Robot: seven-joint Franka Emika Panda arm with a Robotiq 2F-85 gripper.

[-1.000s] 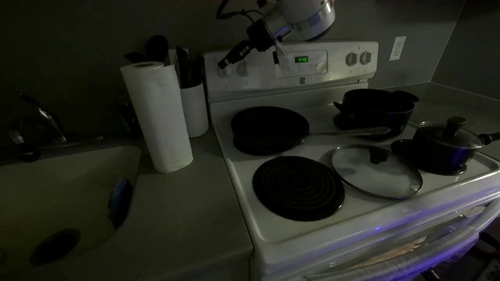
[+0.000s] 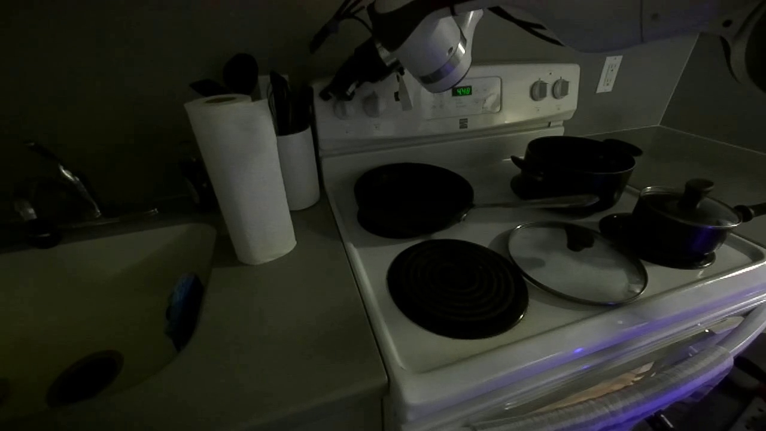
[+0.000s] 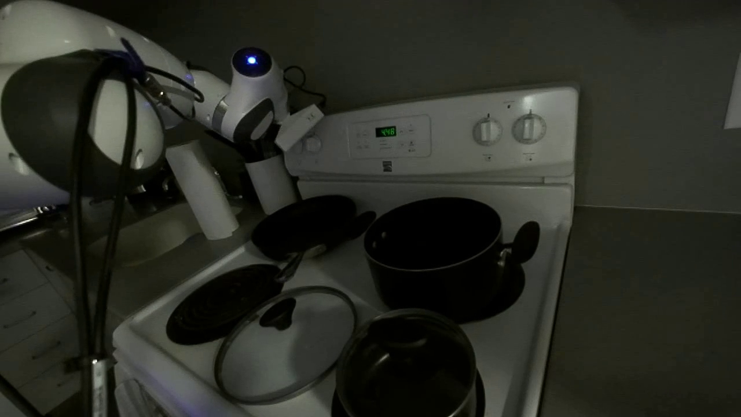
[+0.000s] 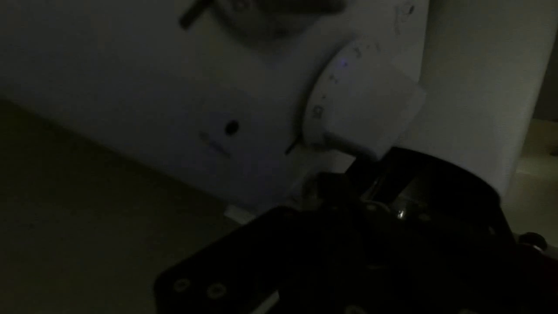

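Note:
My gripper (image 2: 334,94) is at the left end of the stove's back panel (image 2: 531,118), close to the leftmost control knob (image 2: 344,108). It is shut, and nothing shows between its fingers. A second knob (image 2: 373,105) is just right of it. In the wrist view, a white knob (image 4: 374,102) with a marked dial stands out from the panel. The dark gripper is just below that knob there; whether they touch cannot be told in this dim light.
A white utensil holder (image 2: 298,169) and a paper towel roll (image 2: 244,179) stand left of the stove. On the cooktop are a frying pan (image 2: 409,197), a large pot (image 2: 581,169), a glass lid (image 2: 574,266) and a lidded saucepan (image 2: 675,230).
The wrist has come lower and left, and the gripper has turned, with its tip slightly farther left. More of the arm shows at upper right. The cookware stays put.

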